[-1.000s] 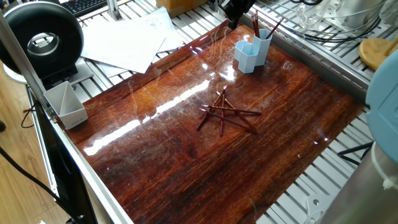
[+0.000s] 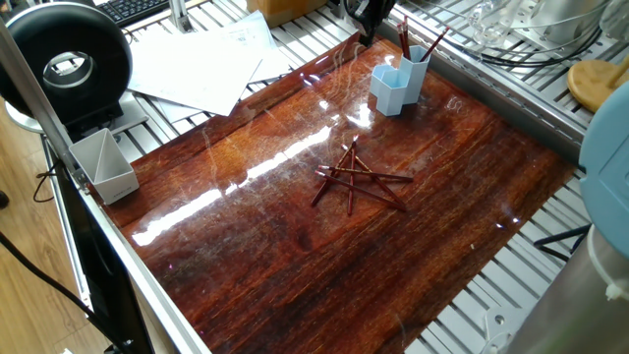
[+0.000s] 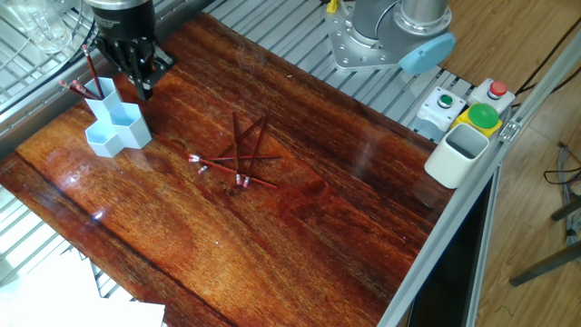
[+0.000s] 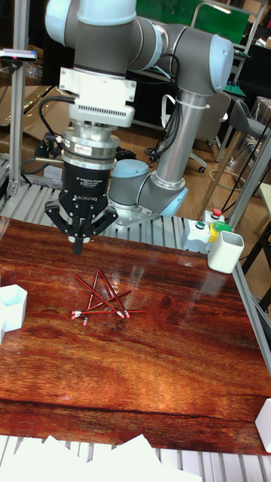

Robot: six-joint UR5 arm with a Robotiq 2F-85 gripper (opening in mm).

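Several dark red pencils (image 2: 353,181) lie crossed in a loose heap near the middle of the wooden board. A pale blue holder (image 3: 118,127) made of joined hexagonal cups stands close to one board edge. A few pencils (image 3: 89,74) lean out of its tallest cup; the two lower cups look empty. Above the board, beside the holder, hangs my black gripper (image 4: 77,244), pointing down with its fingertips together. Nothing shows between them. Exterior view 1 catches only the gripper's lower tip at the top edge, behind the holder.
A white, open-topped bin (image 3: 453,160) stands at a board corner near the stop buttons (image 3: 483,116). Another white box (image 2: 104,165) sits at the left corner. Papers (image 2: 201,64) lie beyond the board on the slatted table. Much of the board (image 3: 345,227) is bare.
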